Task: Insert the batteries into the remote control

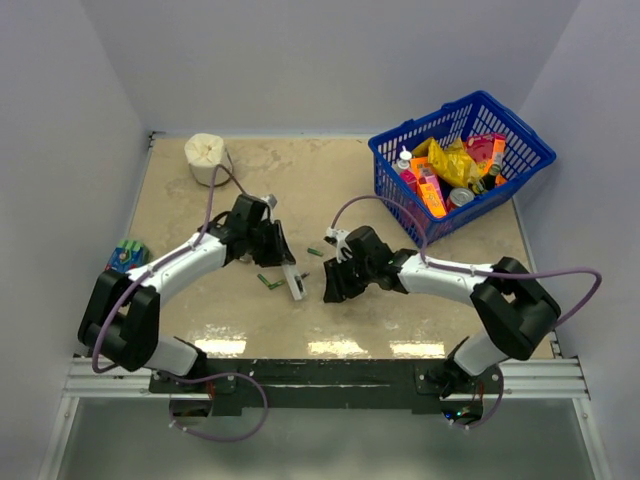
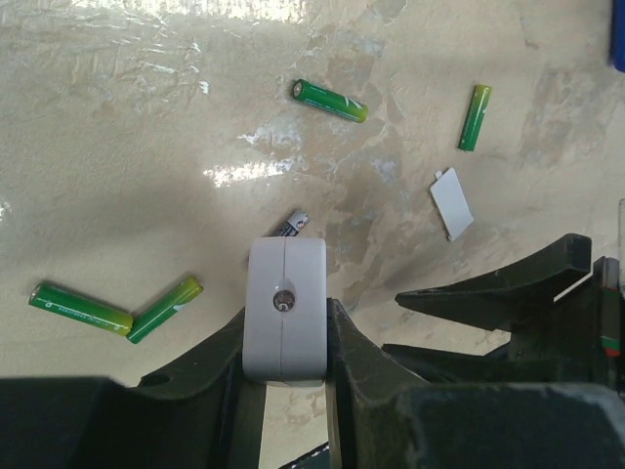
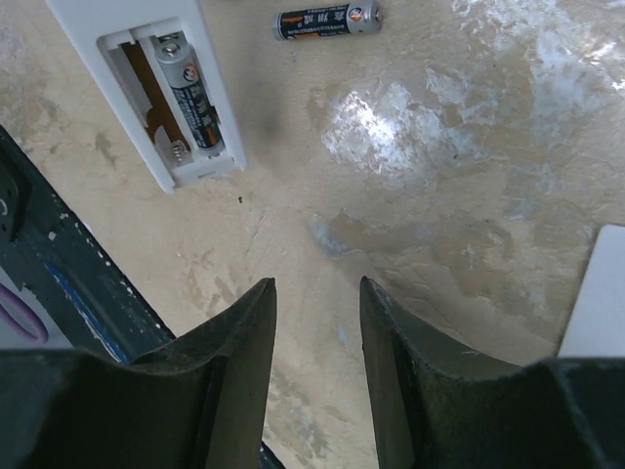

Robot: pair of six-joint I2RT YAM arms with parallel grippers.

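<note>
My left gripper is shut on the white remote (image 1: 293, 279), whose open compartment, in the right wrist view, holds a battery (image 3: 191, 98) in one bay; the bay beside it shows empty. My right gripper stands apart, fingers parted with nothing between them, right of the remote. A silver-and-black battery (image 3: 327, 21) lies loose near the remote. Several green batteries (image 2: 80, 307) lie on the table. The white cover lies beside them, partly visible in the right wrist view.
A blue basket (image 1: 470, 210) of groceries stands at the back right. A white roll (image 1: 205, 155) is at the back left, a colourful pack (image 1: 127, 255) at the left edge. The front of the table is fairly clear.
</note>
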